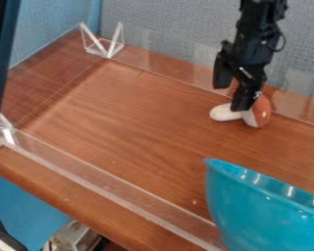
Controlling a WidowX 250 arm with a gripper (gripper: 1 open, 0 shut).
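Observation:
My black gripper (235, 90) is at the upper right, raised a little over a small white and orange-red object (228, 113) lying on the wooden surface near the back clear wall. The gripper is open, its fingers just above and partly in front of the object. Whether they touch it is hard to tell.
A large turquoise bowl (262, 206) fills the lower right corner. Clear low walls edge the wooden table (121, 118), with white corner brackets (103, 39) at the back left. The left and middle of the table are bare.

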